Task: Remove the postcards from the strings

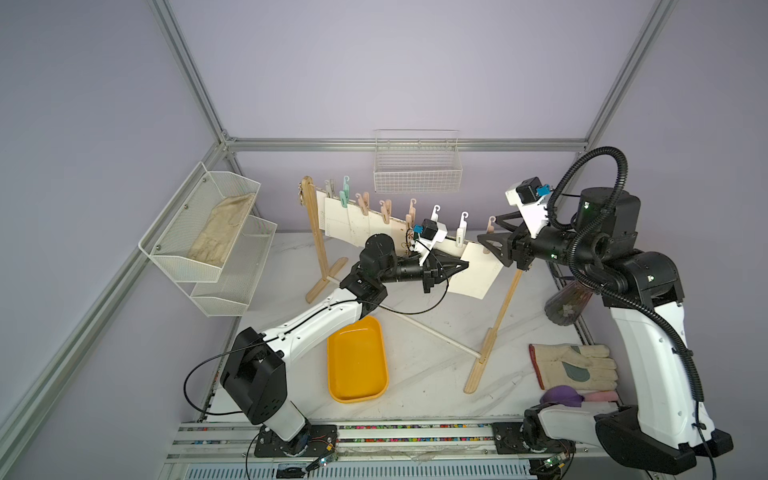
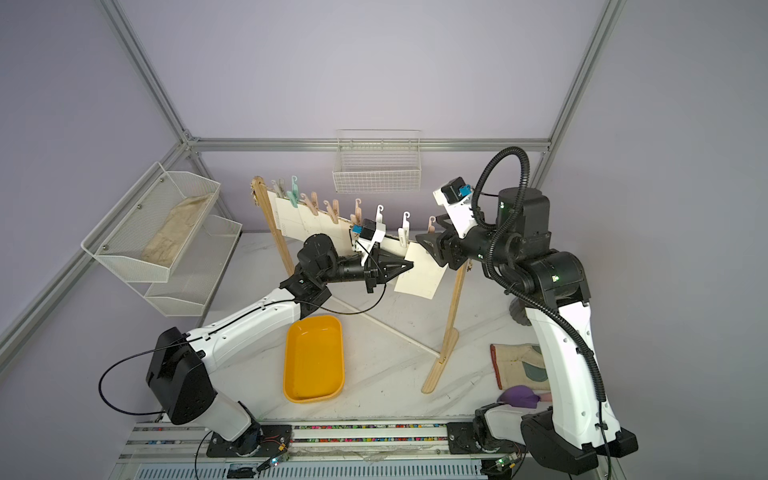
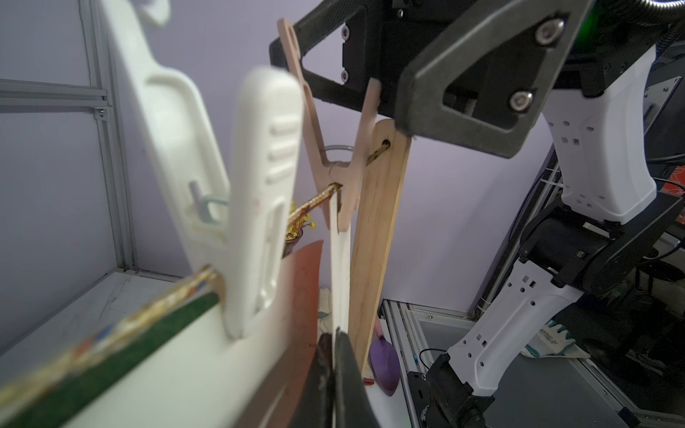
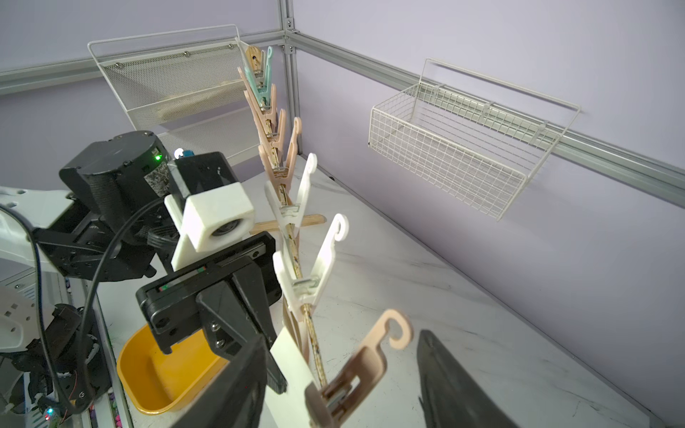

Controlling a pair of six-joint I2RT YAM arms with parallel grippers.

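At the right end of the string, a cream postcard [image 1: 477, 272] hangs from a pink clothespin [image 4: 365, 365]. My left gripper [image 1: 465, 266] is shut on the card's left edge; its thin edge runs down between the fingers in the left wrist view. My right gripper stands open, one finger on each side of that clothespin and apart from it in the right wrist view. More postcards [image 1: 348, 221] hang along the string to the left, under several clothespins. A white clothespin [image 3: 260, 192] is close by in the left wrist view, clipped on a neighbouring card.
A yellow tray [image 1: 357, 397] lies on the table below the left arm. Wooden posts [image 1: 314, 228] carry the string. Gloves [image 1: 572, 366] and a purple trowel [image 1: 561, 395] lie at the right, near a dark vase [image 1: 568, 302]. Open table lies between tray and right post.
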